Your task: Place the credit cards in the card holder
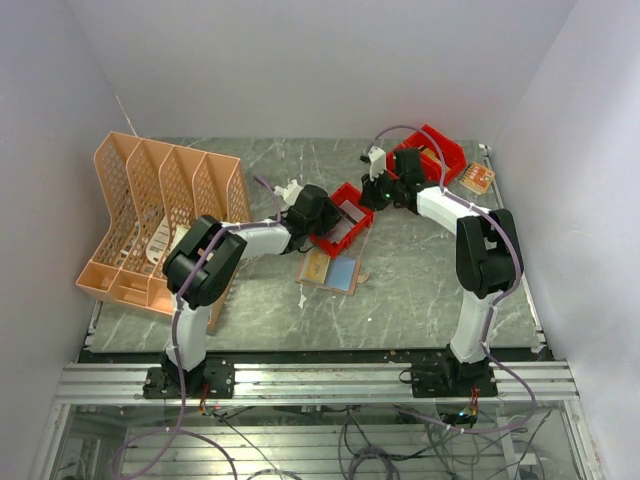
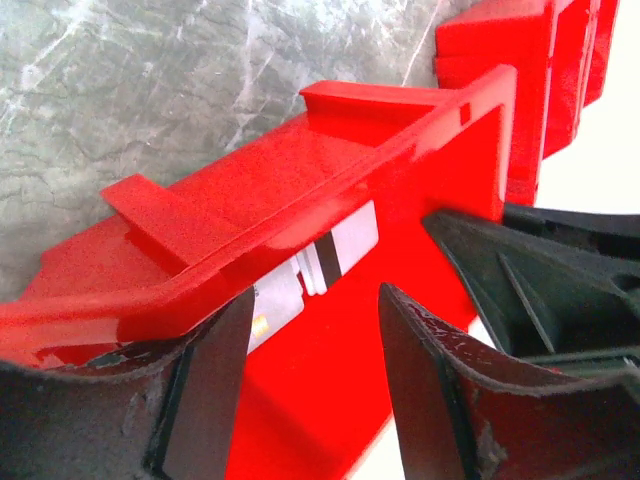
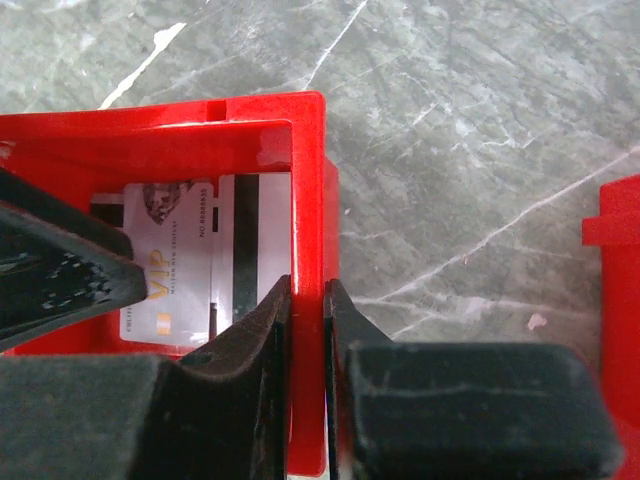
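Note:
A red box (image 1: 352,237) stands mid-table with white cards inside; in the right wrist view one card (image 3: 165,265) reads VIP, beside another with a dark stripe (image 3: 245,245). My right gripper is shut on the box's wall. Reaching into the box, my left gripper has its fingers apart, nothing visible between them. A striped white card (image 2: 345,240) lies ahead of those fingertips, under the rim. Just in front of the box is a flat brown-edged piece with a gold panel (image 1: 315,267) and a blue panel (image 1: 341,273).
A tall peach rack (image 1: 145,290) with slots takes up the left side. More red boxes (image 1: 445,150) stand at the back right, near an orange patterned piece (image 1: 478,178). The table's front right is clear.

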